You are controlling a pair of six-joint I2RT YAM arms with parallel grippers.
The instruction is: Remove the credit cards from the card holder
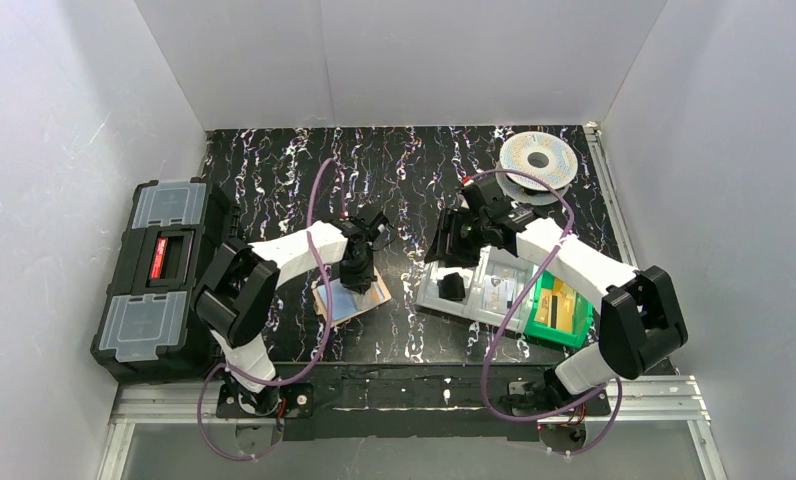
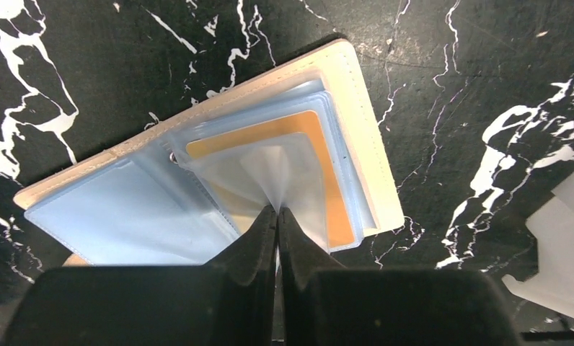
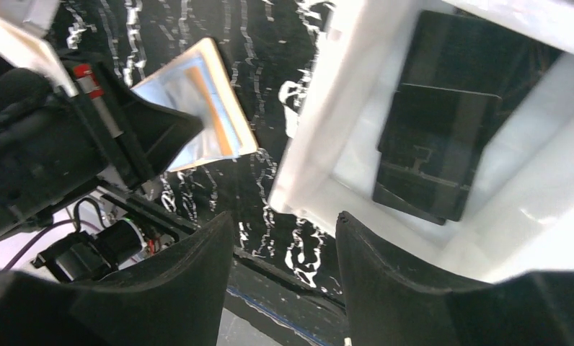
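The card holder (image 2: 374, 144) lies open on the marble-patterned table, tan outside with pale blue sleeves. An orange card (image 2: 336, 194) shows among the sleeves on its right half. My left gripper is shut over that half, and a clear plastic sleeve (image 2: 266, 169) puckers up to its fingertips, pinched between them. Whether a card is caught there too cannot be seen. My right gripper is open and empty, hanging over the back-left part of the white tray (image 1: 429, 297), apart from the holder.
Black cards (image 3: 439, 137) lie in the white tray's left compartment. A green tray (image 1: 579, 325) with yellow items adjoins it on the right. At the left stands a black toolbox (image 1: 179, 270), and a disc spool (image 1: 539, 160) sits at the back right. The back middle is clear.
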